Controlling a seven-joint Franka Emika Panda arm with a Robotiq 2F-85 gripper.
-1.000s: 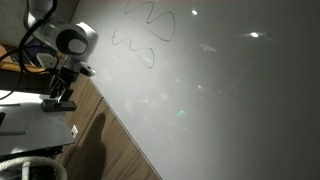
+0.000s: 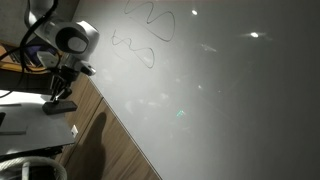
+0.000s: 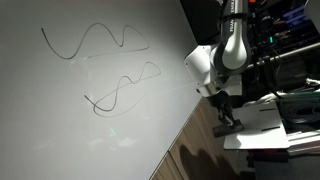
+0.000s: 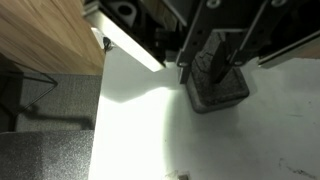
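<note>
A dark block that looks like a whiteboard eraser lies on the white table. In the wrist view my gripper is right over it, its dark fingers coming down around or against its upper part. Both outside views show the same dark eraser near the table's edge beneath the gripper. My gripper seems part open, and I cannot tell whether both fingers touch the eraser. The whiteboard carries wavy dark marker lines.
A wood-panelled wall runs below the whiteboard, close beside the arm. Beyond the table's edge the grey floor shows in the wrist view. Bare tabletop extends around the eraser.
The arm stays almost in place over the eraser, with at most a slight shift at the gripper. The eraser and the marker lines look the same.
</note>
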